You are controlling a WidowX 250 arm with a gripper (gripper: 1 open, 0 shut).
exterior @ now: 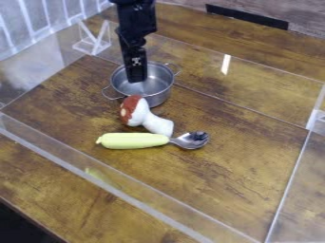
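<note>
My black gripper (137, 66) hangs over the steel pot (155, 93), its fingers pointing down at the back of the pot; whether anything is between them is unclear. In front of the pot lies a white toy with a red-brown end (146, 116), perhaps a mushroom. Below it is a pale yellow-green elongated object (133, 140), with a metal spoon (191, 140) at its right end.
Clear plastic walls (313, 152) surround the wooden work surface (229, 190). The right side and the front of the surface are free. A dark strip (248, 19) runs along the back.
</note>
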